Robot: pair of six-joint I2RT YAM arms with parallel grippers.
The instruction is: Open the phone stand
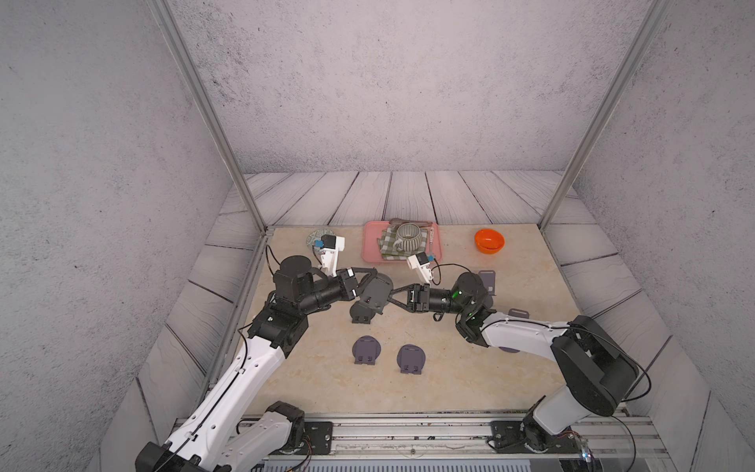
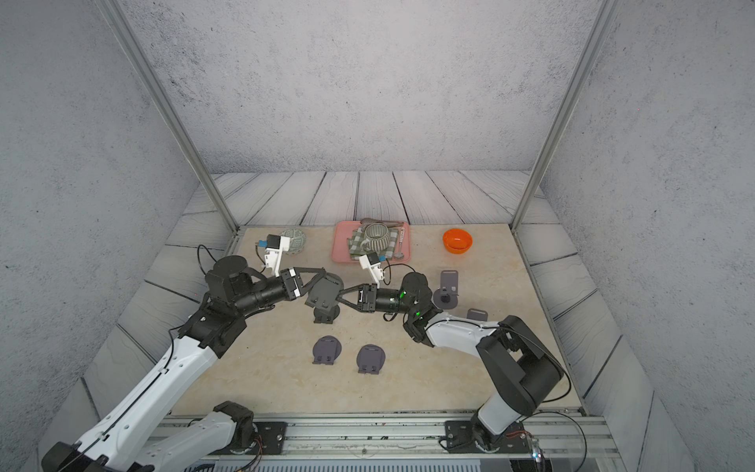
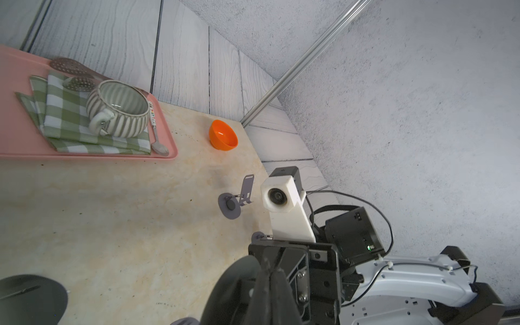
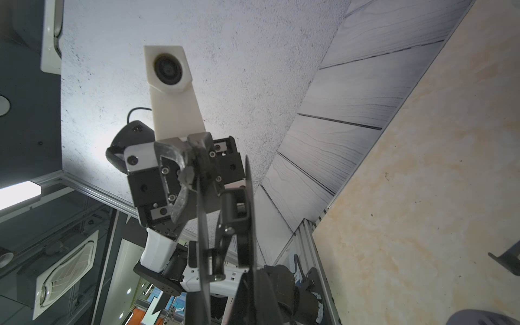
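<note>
A dark grey phone stand [image 1: 376, 292] hangs above the table between my two grippers, its phone plate facing up and front, the round base behind it. In the right wrist view, the stand [image 4: 202, 254] is edge-on: two thin plates stand apart with hinge arms between them. My left gripper [image 1: 370, 275] is shut at the stand's upper left edge. From the other side, my right gripper [image 1: 394, 295] is shut at its right edge. Close up, the left fingers [image 3: 264, 295] lie beside the round plate; the exact contact on both sides is partly hidden.
Folded stands lie below: a dark one [image 1: 361, 314] and purple ones [image 1: 366, 350]. Opened stands sit at right. A pink tray [image 1: 373, 250] with a cup and an orange bowl [image 1: 489, 240] stand at the back. The front table has two folded purple stands on it.
</note>
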